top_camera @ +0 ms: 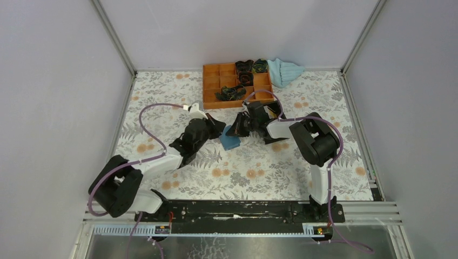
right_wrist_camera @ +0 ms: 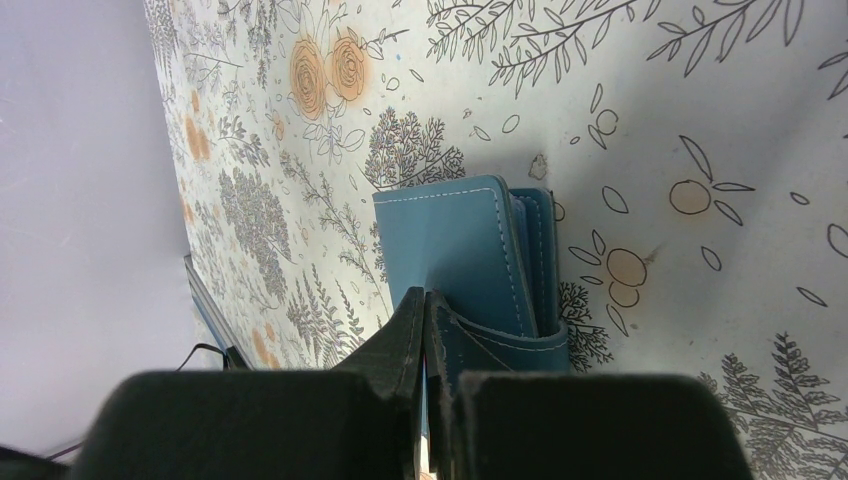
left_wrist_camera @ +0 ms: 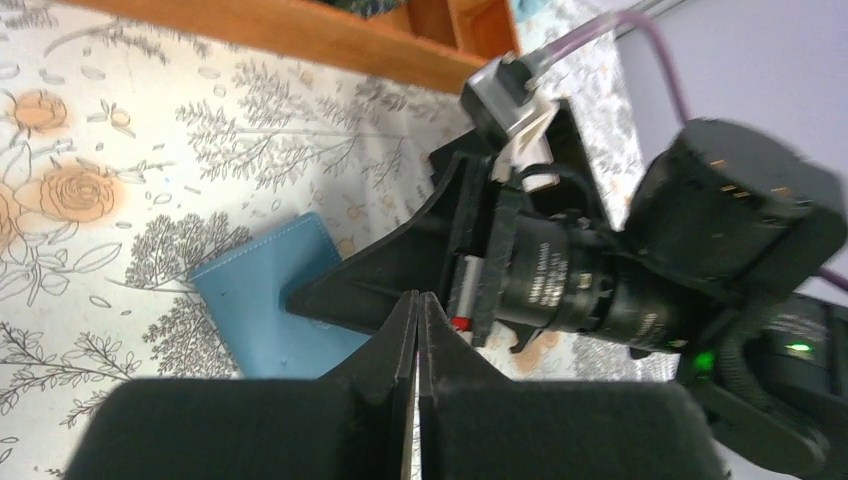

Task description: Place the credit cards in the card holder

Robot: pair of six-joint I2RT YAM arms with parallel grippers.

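The blue card holder [top_camera: 231,143] lies on the patterned table, in the middle of the top view. Its stitched flaps stand slightly apart in the right wrist view, where the holder [right_wrist_camera: 450,240] fills the centre. My right gripper is shut, its tips over the holder's face; no card shows between them. In the left wrist view the right gripper's dark tip reaches onto the holder [left_wrist_camera: 265,290]. My left gripper is also shut, nothing seen between its fingers, just up and left of the holder from above. No loose credit card can be made out.
An orange compartment box [top_camera: 211,84] with dark coiled items stands at the back, a light blue cloth [top_camera: 286,73] beside it. A black object [top_camera: 274,108] sits partly under my right arm. Table space at left and front right is clear.
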